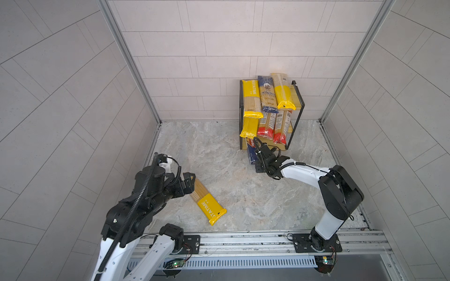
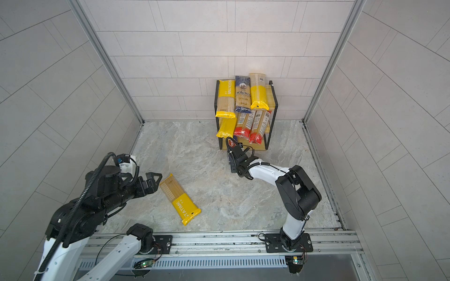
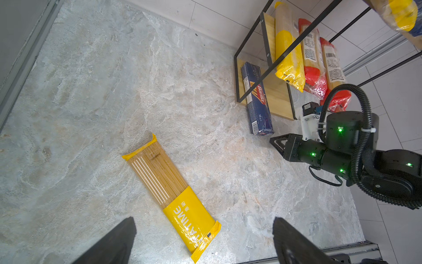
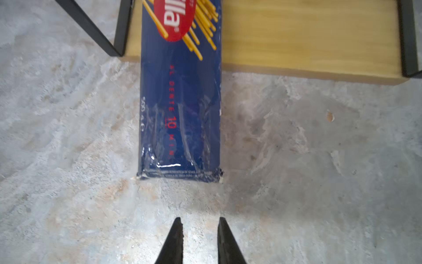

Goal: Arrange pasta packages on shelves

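A blue Barilla pasta box (image 4: 180, 110) (image 3: 259, 110) extends from the bottom shelf (image 4: 307, 39) out over the floor. My right gripper is just short of its outer end, fingers close together with nothing visible between them. A yellow pasta pack (image 1: 211, 206) (image 3: 189, 217) lies on the floor at front left. My left gripper (image 1: 186, 181) hangs open above it, empty. Yellow, red and blue packs (image 1: 267, 91) fill the upper levels of the shelf rack (image 2: 269, 140).
The marble floor (image 1: 196, 140) is clear left of the rack and in the middle. Tiled walls (image 1: 225, 42) enclose the sides and back. A metal rail (image 1: 243, 238) runs along the front edge.
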